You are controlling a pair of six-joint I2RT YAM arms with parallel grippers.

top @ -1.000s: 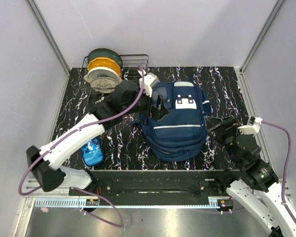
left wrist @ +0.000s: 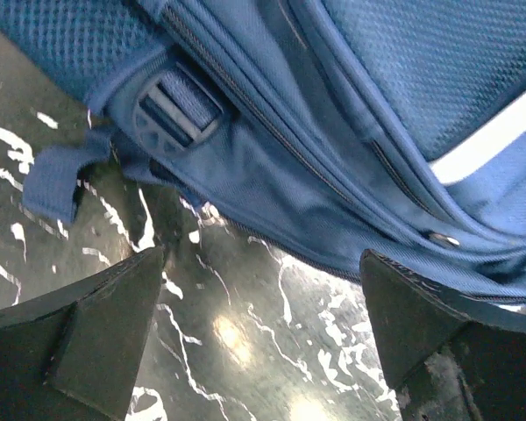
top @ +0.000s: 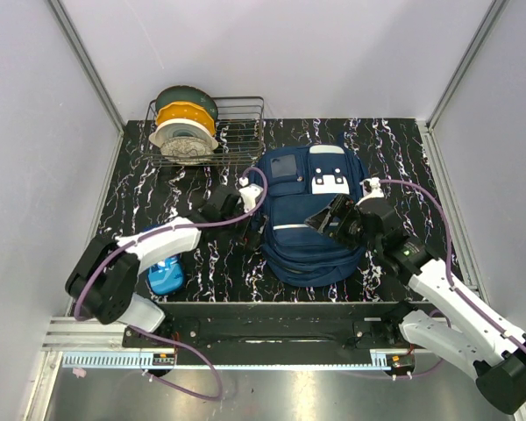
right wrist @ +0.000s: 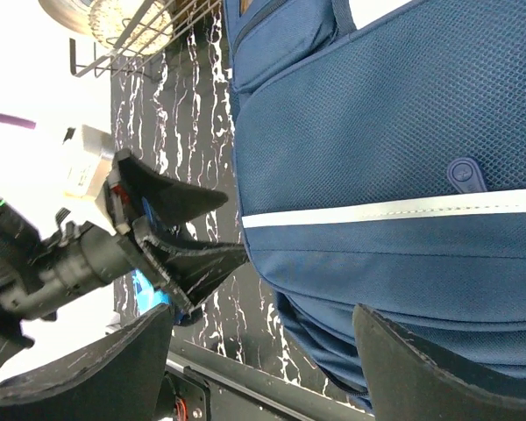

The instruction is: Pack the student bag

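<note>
A navy backpack (top: 302, 263) with a white stripe lies in the middle of the dark marble table. My left gripper (top: 250, 232) is open at its left side; in the left wrist view the fingers flank its lower fabric, zipper and a strap with buckle (left wrist: 177, 114). My right gripper (top: 329, 219) is open above the bag's middle; the right wrist view shows the white stripe (right wrist: 394, 210) and zip pull (right wrist: 465, 174) below it. A light-blue pouch (top: 165, 279) lies at the lower left, partly hidden by my left arm.
A wire rack (top: 241, 132) with plates and bowls stands at the back left. The table (top: 403, 158) has bare surface to the right of the backpack and behind it. Walls bound both sides and the back.
My left gripper has moved down along the bag's left side, toward the front. My right gripper has moved left and up from the right edge to over the bag. The backpack shows little change.
</note>
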